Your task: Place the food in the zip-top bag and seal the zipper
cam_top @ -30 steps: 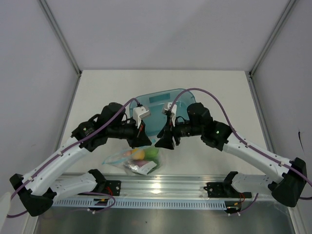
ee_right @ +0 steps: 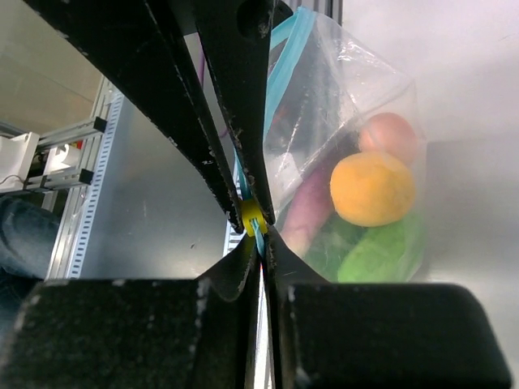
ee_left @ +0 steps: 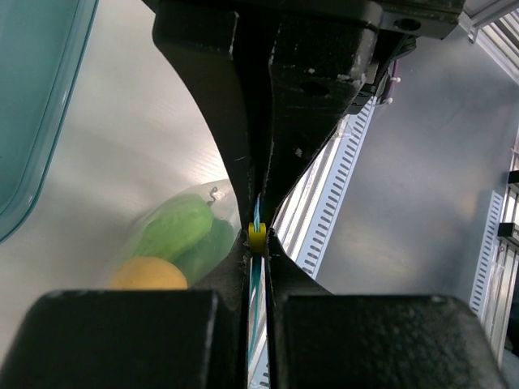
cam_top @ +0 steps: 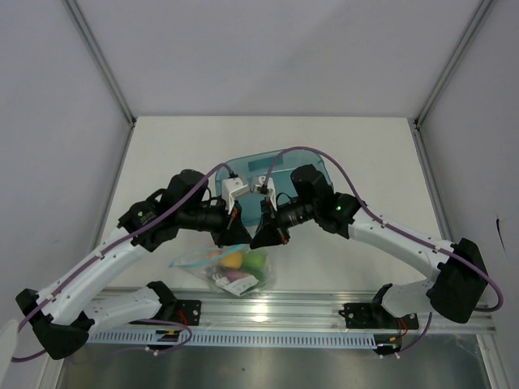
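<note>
The clear zip bag (cam_top: 235,275) with blue zip strip (cam_top: 188,261) holds food: an orange fruit (ee_right: 371,188), a reddish round item (ee_right: 388,135), a long purple item (ee_right: 308,203) and green items (ee_left: 170,227). Both grippers meet over the bag's top edge. My left gripper is shut on the blue zip strip, near a small yellow piece, likely the slider. My right gripper is also shut on the strip, with yellow showing at its tips. In the top view the bag's upper part is partly hidden by both grippers.
A teal tray (ee_left: 20,212) lies behind the grippers. The white table is clear to the left and right. A metal rail (cam_top: 243,300) runs along the front edge, just in front of the bag.
My right gripper has moved left toward the left gripper and closed at the bag's zip strip. The left gripper is nearly still.
</note>
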